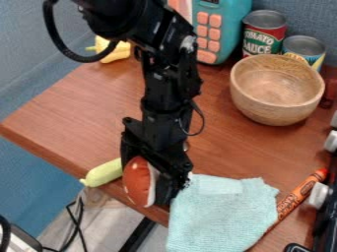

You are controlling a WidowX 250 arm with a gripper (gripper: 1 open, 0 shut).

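My black gripper (156, 177) is low over the front edge of the table, beside a red-and-white rounded object (137, 179) that is partly hidden by the fingers; whether the fingers are shut on it I cannot tell. A pale yellow-green oblong (101, 174) lies to its left. A light blue cloth (218, 215) lies just right of the gripper.
A wooden bowl (277, 91), tomato sauce can (263, 34), second can (304, 51) and teal toy (211, 20) stand at the back right. An orange tube (301, 195) and dark items crowd the right edge. The table's left part (66, 123) is clear.
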